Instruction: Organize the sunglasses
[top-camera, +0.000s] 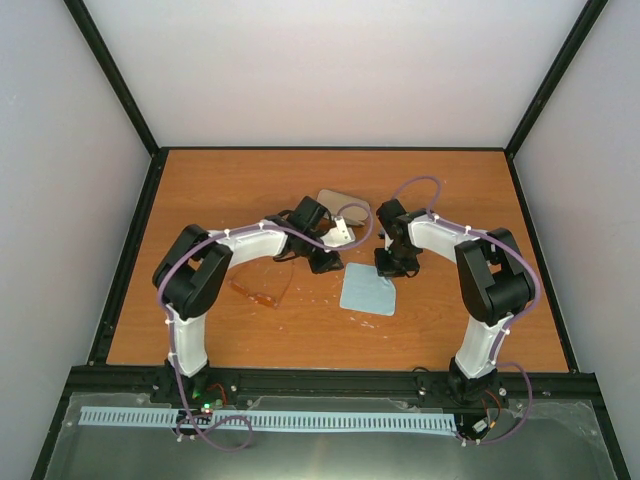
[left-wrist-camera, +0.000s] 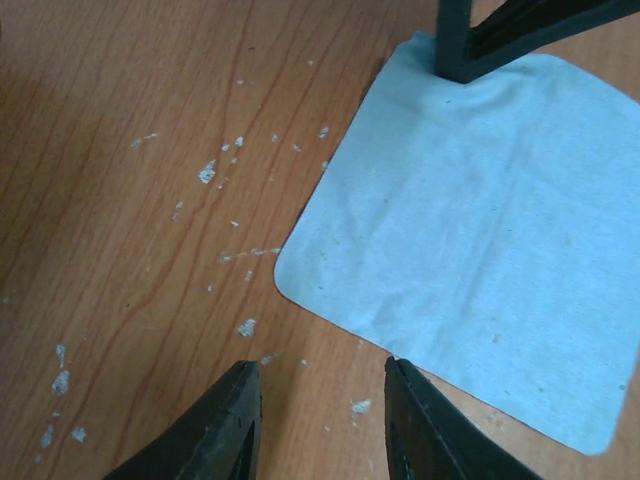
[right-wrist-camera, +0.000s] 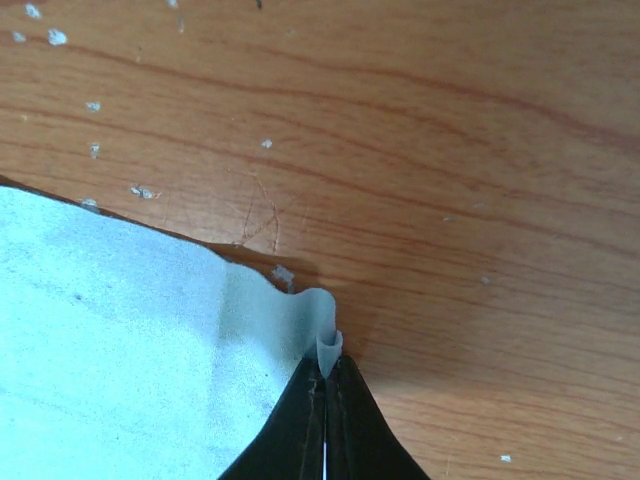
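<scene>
A light blue cloth lies flat right of centre on the table. My right gripper is shut on its far corner, which bunches up between the fingertips. My left gripper hangs open over bare wood beside the cloth, just left of it in the top view, its fingers apart with nothing between. Orange-framed sunglasses lie to the left of the cloth, partly hidden under the left arm. A tan case sits at the back centre, partly covered by the left gripper and cable.
The wooden table has free room at the far left, at the front and at the right edge. Purple cables loop over both arms.
</scene>
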